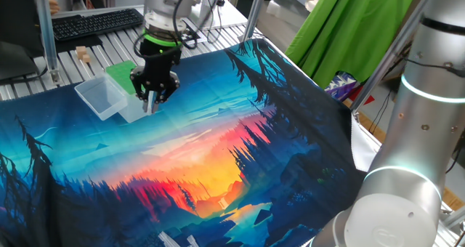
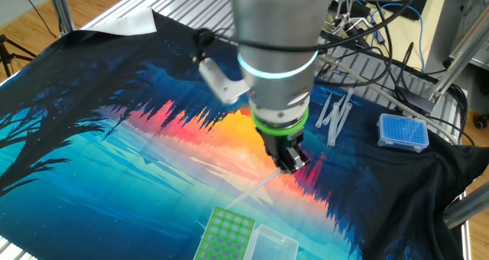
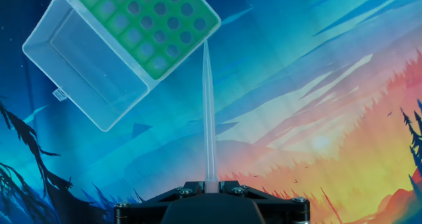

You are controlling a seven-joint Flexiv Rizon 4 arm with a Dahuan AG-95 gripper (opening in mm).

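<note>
A long, clear, tapered plastic tip (image 3: 209,112) is pinched at its wide end by my gripper, which is shut on it. Its narrow end reaches towards the near corner of a green rack (image 3: 148,26) with rows of round holes; whether it touches the rack I cannot tell. Joined to the rack is an open clear lid (image 3: 92,62). In exterior view 2 the tip slants down from the gripper (image 2: 294,167) towards the green rack (image 2: 227,233). From the other side, exterior view 1 has the gripper (image 1: 152,102) beside the rack, partly hiding it.
Several similar clear tips (image 2: 334,118) lie loose on the printed cloth (image 2: 176,160). Near them stands a closed box with a blue rack (image 2: 403,130). A keyboard (image 1: 98,24) and small wooden blocks (image 1: 83,54) lie beyond the cloth. Its middle is largely clear.
</note>
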